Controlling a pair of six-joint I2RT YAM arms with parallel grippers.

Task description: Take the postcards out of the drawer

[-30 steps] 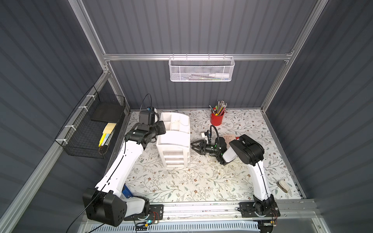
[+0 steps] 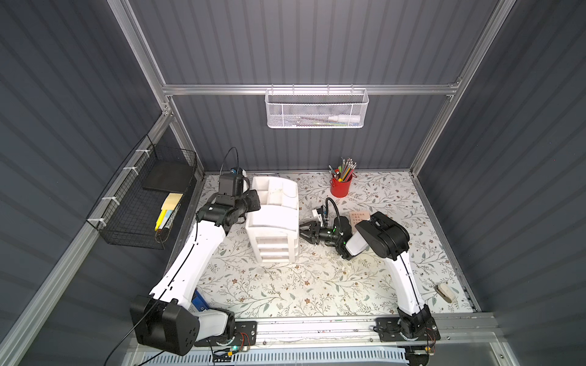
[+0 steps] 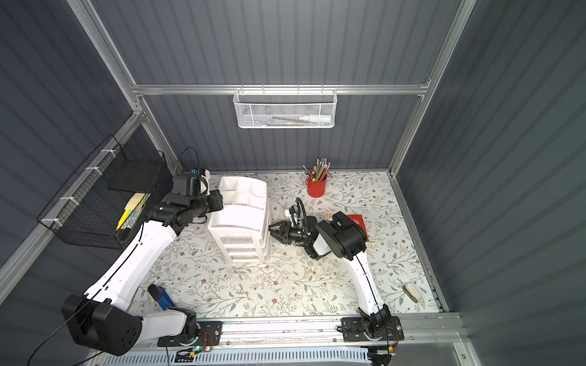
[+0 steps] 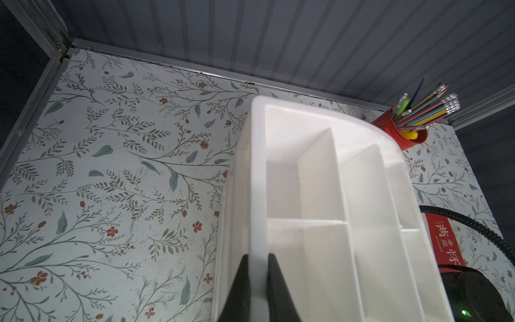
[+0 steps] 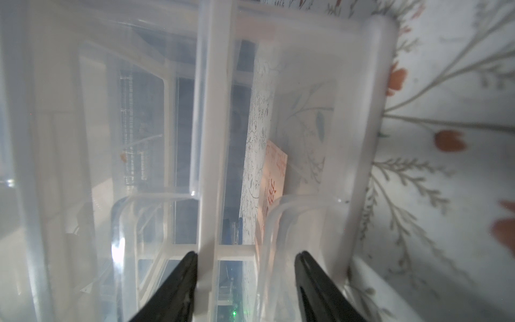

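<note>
The white drawer cabinet stands upright in the middle of the table. My left gripper is shut on its white top rim. Clear drawers face my right gripper, whose fingers stand apart at the cabinet's right side, a pale upright edge between them. In the right wrist view, a pinkish printed card is reflected in the clear plastic. On the table, partly behind the right arm, are a pale pink card and a red card.
A red cup of pencils stands behind the right arm. Wire baskets hang on the back wall and on the left. A blue object lies front left, a pale one front right. The front middle is clear.
Over the last second my right gripper and arm have shifted slightly left, closer to the cabinet. Since about a second ago little differs. The left arm and the cabinet look unchanged.
</note>
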